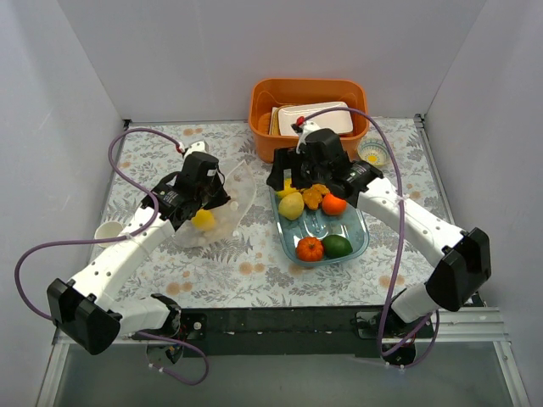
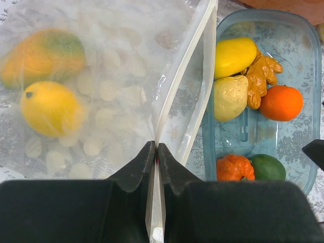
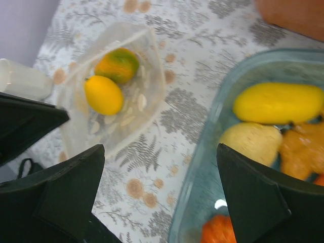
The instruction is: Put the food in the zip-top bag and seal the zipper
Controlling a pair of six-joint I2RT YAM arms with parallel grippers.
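The clear zip top bag (image 2: 126,66) lies on the left side of the table with its mouth toward the tray. Inside it are a yellow lemon (image 2: 52,109) and an orange-green mango (image 2: 48,58). My left gripper is shut on the bag's thin rim at the opening. My right gripper hangs open over the tray's left edge, nothing between its fingers. In the blue tray (image 1: 361,246) sit a yellow oblong fruit (image 2: 235,56), a pale yellow fruit (image 2: 230,97), a ginger-like root (image 2: 261,76), an orange (image 2: 282,103), a red-orange pumpkin-like vegetable (image 2: 234,168) and a green avocado-like fruit (image 2: 268,167).
An orange bin (image 1: 263,93) holding a white tray (image 1: 335,116) stands at the back. A small patterned bowl (image 1: 373,153) is at the back right, a white cup (image 1: 109,231) at the left. The table's front middle is clear.
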